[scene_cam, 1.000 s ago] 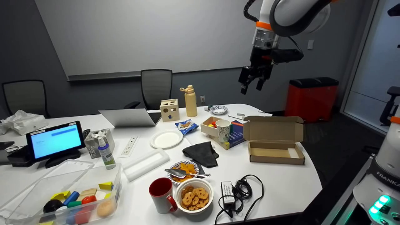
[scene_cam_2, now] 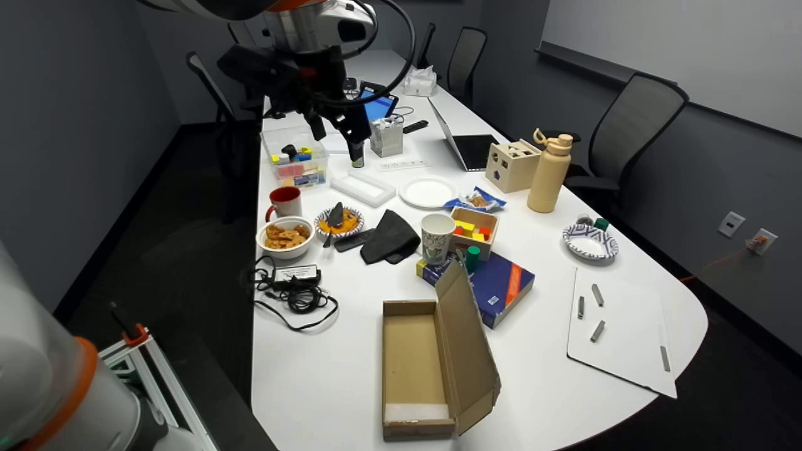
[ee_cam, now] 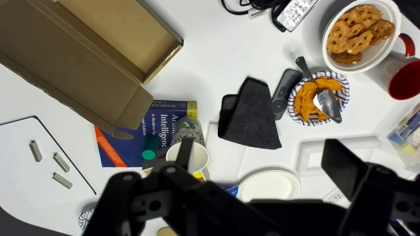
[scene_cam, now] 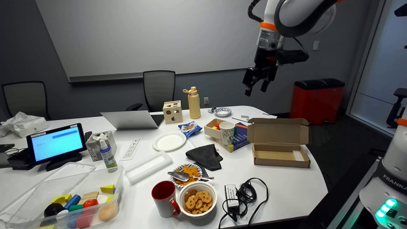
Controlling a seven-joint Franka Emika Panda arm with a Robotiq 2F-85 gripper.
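High above the table, my gripper [scene_cam: 256, 91] stands open, its two fingers wide apart and nothing between them. In the wrist view the left fingertip overlaps the patterned paper cup [ee_cam: 186, 133], which is far below it. That cup stands on a blue book [scene_cam_2: 492, 289] beside a small wooden box [scene_cam_2: 485, 225] of coloured blocks. A black cloth [ee_cam: 254, 116] lies mid-table, partly over a dark case, next to a remote [ee_cam: 284, 92]. Orange chips with a serving spatula [ee_cam: 327, 104] fill a patterned bowl [ee_cam: 345, 88]; a white bowl [ee_cam: 327, 43] holds pretzel crisps.
An open cardboard box [scene_cam: 281, 156] stands at the table's right end, its lid raised. Near the front edge lie a power adapter [scene_cam: 231, 196] and cables. A red mug [scene_cam: 164, 198], clear bin [scene_cam: 118, 190], white plate [scene_cam: 169, 141] and tall bottle [scene_cam: 194, 103] stand around.
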